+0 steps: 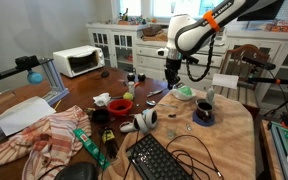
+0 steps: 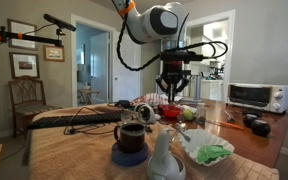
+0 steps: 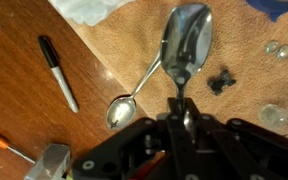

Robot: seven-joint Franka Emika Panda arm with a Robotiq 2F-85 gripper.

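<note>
A silver spoon (image 3: 187, 42) is gripped by my gripper in the wrist view, its bowl pointing away from the fingers. Below it on the table lies a second metal spoon (image 3: 122, 111), apart from the held one. In exterior view 1 the gripper (image 1: 171, 80) hangs above the far part of the table, near a white bowl (image 1: 184, 93) with something green in it. From the other side, the gripper (image 2: 169, 94) shows above the table behind that bowl (image 2: 210, 148). The held spoon is too small to make out in the exterior views.
A black marker (image 3: 57, 74) and a small black piece (image 3: 221, 82) lie on the table. A dark mug (image 1: 204, 114), a red bowl (image 1: 120, 106), white VR controllers (image 1: 140, 122) and a keyboard (image 1: 168, 160) crowd the surface. Bare table shows at front right.
</note>
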